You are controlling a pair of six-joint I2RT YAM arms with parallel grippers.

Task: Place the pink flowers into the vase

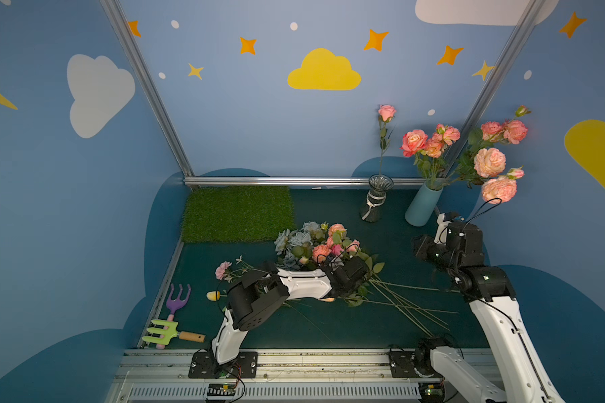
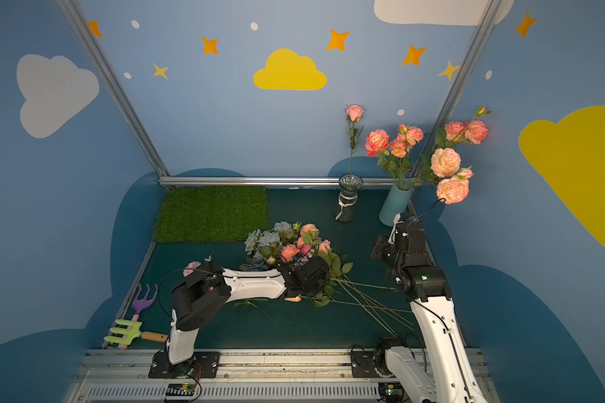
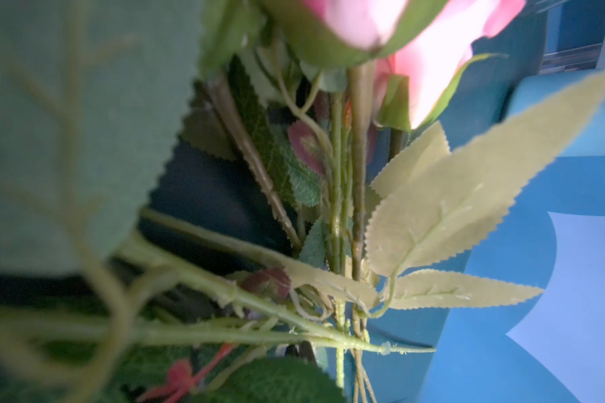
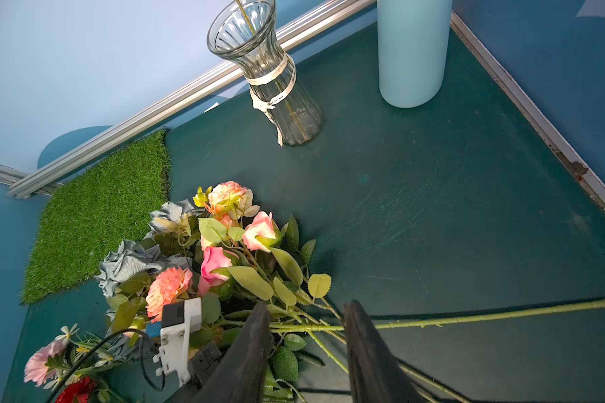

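Pink and coral flowers lie in a heap mid-table, with leaves and long bare stems reaching right. My left gripper is shut, down among the leaves at the heap's near side; its fingertips are hidden, and leaves, stems and pink petals fill the left wrist view. A clear glass vase with a white ribbon stands upright behind the heap, holding one pink rose. To the right, my right gripper hangs open above the table, and a stem crosses the view beyond its fingers.
A blue vase holding several peach roses stands right of the glass vase. Grey-blue flowers lie against the pink ones. Grass mat is at back left, a purple fork and a green rake at front left. Table before the vases is otherwise clear.
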